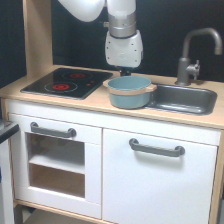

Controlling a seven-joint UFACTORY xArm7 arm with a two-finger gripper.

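Note:
A blue-grey pot (pixel 130 100) with tan handles stands upright on the counter, between the black stove top and the sink. Directly above its far rim is my gripper (pixel 124 72), pointing down from the white arm. Its dark fingertips are small and partly hidden behind the pot's rim. Whether they touch the pot, or have anything between them, I cannot tell.
The black stove top (pixel 67 83) with red ring marks lies to the left, free of objects. At the right are the sink (pixel 183 99) and a tall grey faucet (pixel 188 58). Below the wooden counter are a white door (pixel 155 180) and an open-fronted oven (pixel 58 160).

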